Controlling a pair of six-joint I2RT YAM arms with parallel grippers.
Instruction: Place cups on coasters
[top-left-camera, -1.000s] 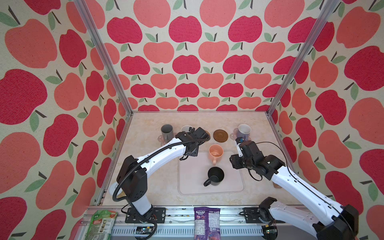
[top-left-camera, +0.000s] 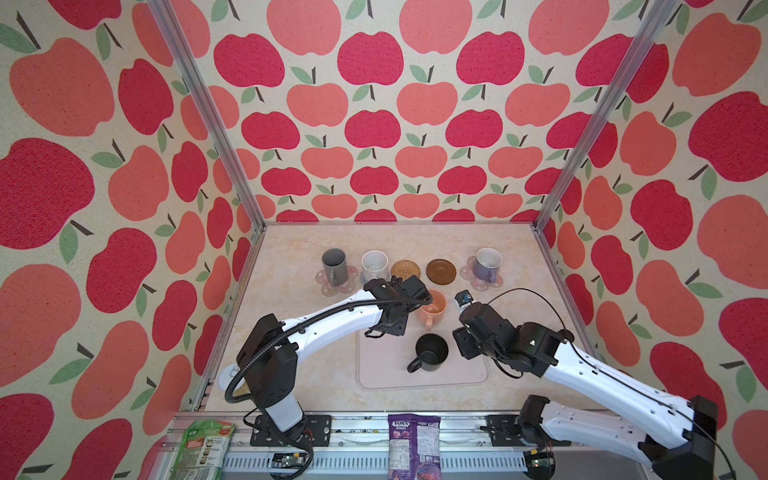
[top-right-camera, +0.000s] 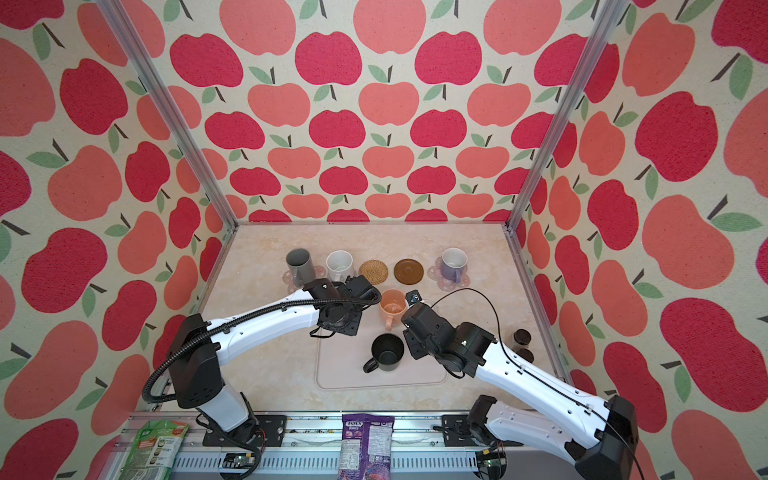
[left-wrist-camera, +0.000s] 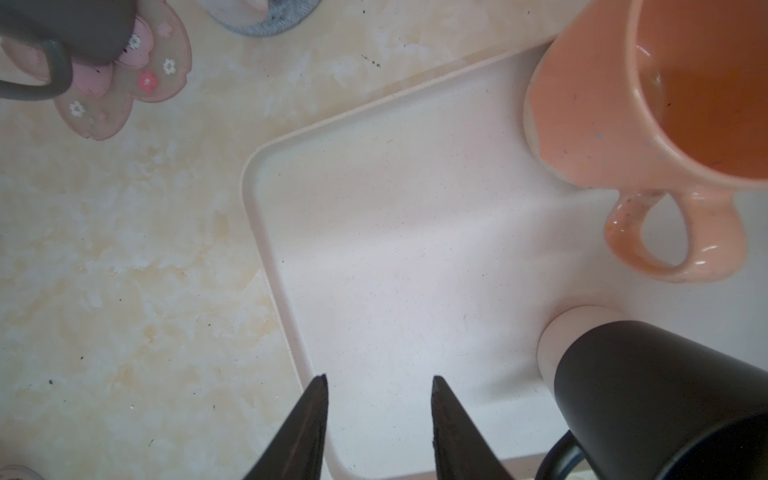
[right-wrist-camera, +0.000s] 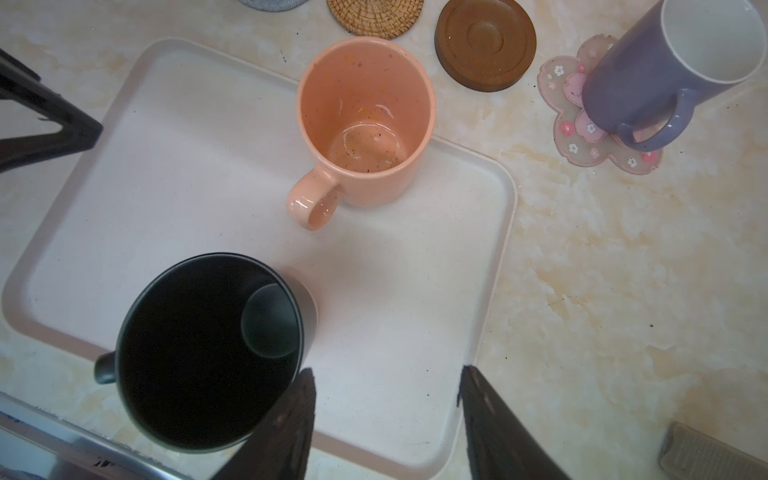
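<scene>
On the tray (left-wrist-camera: 400, 216) stand a pink-orange cup (right-wrist-camera: 364, 120) near its back edge and a black cup (right-wrist-camera: 208, 352) near its front. A grey cup (top-left-camera: 335, 267) and a lavender cup (right-wrist-camera: 640, 80) each stand on a pink flower coaster. The white cup (top-right-camera: 339, 265) rests on a grey coaster (left-wrist-camera: 276, 17). Bare are a woven coaster (top-right-camera: 373, 271) and a brown coaster (right-wrist-camera: 485, 44). My left gripper is open above the left part of the tray, nothing between its fingers. Open and empty too, my right gripper hangs over the tray's right side, right of the black cup.
Snack packages (top-left-camera: 413, 444) lie at the front, outside the table edge. Small dark round items (top-right-camera: 522, 344) sit at the far right. The tabletop (right-wrist-camera: 592, 304) right of the tray is largely clear.
My left arm has come forward and slightly right, from near the white cup to over the tray. My right arm has moved left and forward, closer to the black cup. The cups have not moved.
</scene>
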